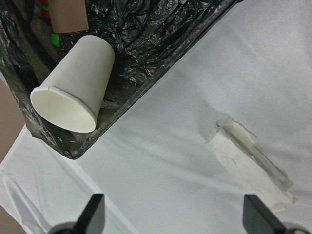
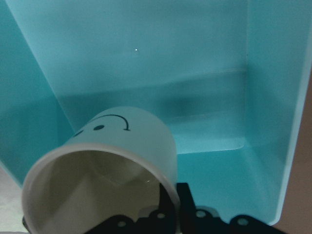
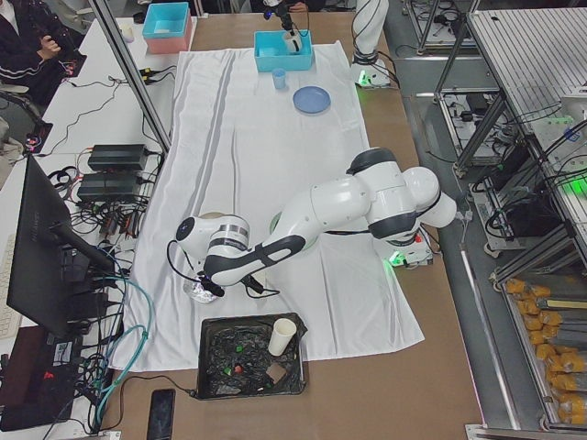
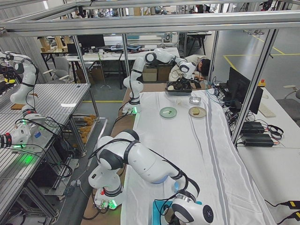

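In the right wrist view my right gripper is shut on the rim of a white smiley-face cup (image 2: 141, 136), which hangs tilted over the blue bin (image 2: 204, 112); the camera left view shows that bin (image 3: 275, 55) at the far end. My left gripper is open above the white cloth (image 1: 185, 170), nothing between its fingers, beside a tape strip (image 1: 243, 165) and the black lined tray (image 1: 131, 48). A white paper cup (image 1: 78, 83) lies on its side in that tray, with a cardboard piece (image 1: 68, 14).
A blue plate (image 3: 312, 100) and a small blue cup (image 3: 279, 79) stand near the bin. A green plate (image 4: 168, 112) and a tan plate (image 4: 197, 112) sit nearer the tray. The cloth's middle is clear.
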